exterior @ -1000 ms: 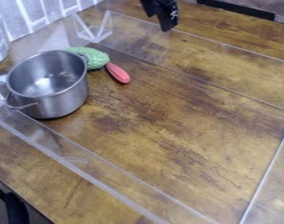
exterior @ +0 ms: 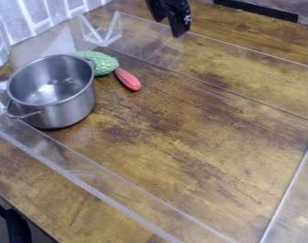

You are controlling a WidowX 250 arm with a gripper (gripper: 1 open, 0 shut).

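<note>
My gripper (exterior: pixel 172 21) is a dark shape at the top centre, held above the back of the wooden table; whether its fingers are open or shut is too small to tell. A steel pot (exterior: pixel 51 90) sits at the left. Behind it lie a green knobbly vegetable toy (exterior: pixel 98 63) and, just right of that, a pink-red elongated object (exterior: pixel 127 79).
Clear plastic strips frame the wooden work area (exterior: pixel 194 142), whose middle and right are bare. A white corrugated surface is at the upper left, a dark edge (exterior: pixel 258 11) at the back right.
My gripper has shifted very slightly at the top of the view; the pot and the toys have stayed put.
</note>
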